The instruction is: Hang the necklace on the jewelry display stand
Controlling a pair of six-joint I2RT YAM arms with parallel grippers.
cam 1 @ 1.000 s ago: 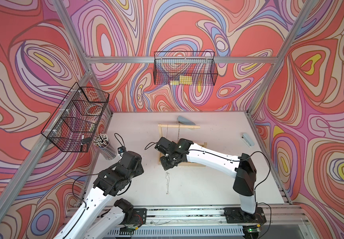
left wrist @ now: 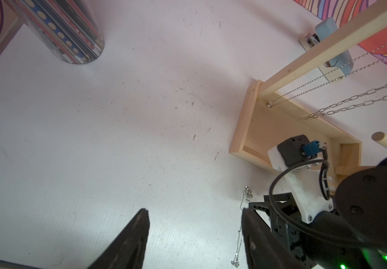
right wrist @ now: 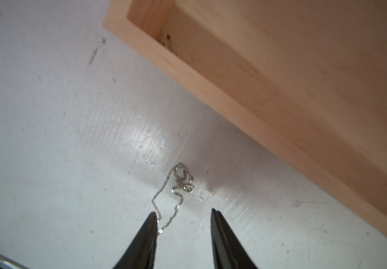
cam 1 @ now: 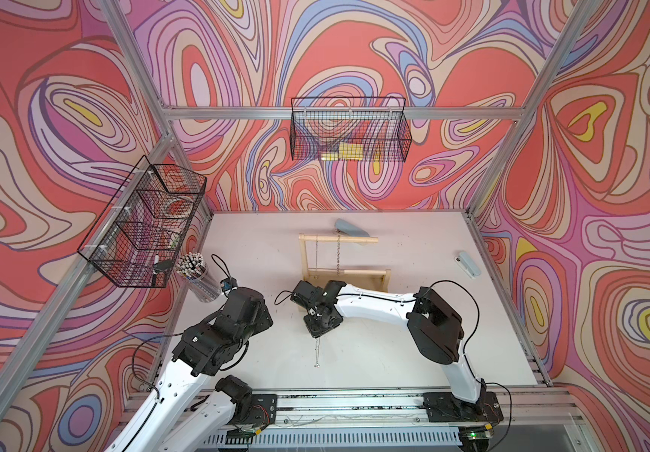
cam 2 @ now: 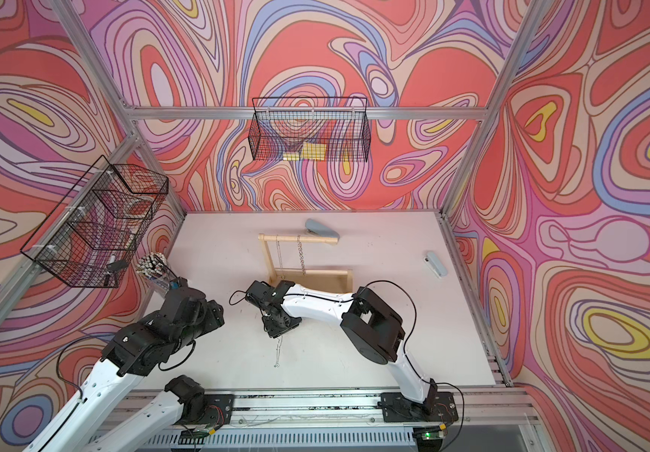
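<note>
A thin silver necklace lies loosely heaped and stretched on the white table in front of the wooden display stand, whose upper bar carries hanging chains. My right gripper is open, low over the necklace's strand, nothing visibly held; in the top views its arm hides part of the stand's tray. My left gripper is open and empty, to the left of the right one, pointing down at the table.
A clear holder of pencils stands at the table's left, below wire baskets. A grey-blue object is behind the stand and a small light object lies at the right. The table's left middle and right front are largely clear.
My right arm has moved toward the front, its gripper lowering over the necklace in front of the tray. The left arm has barely moved.
</note>
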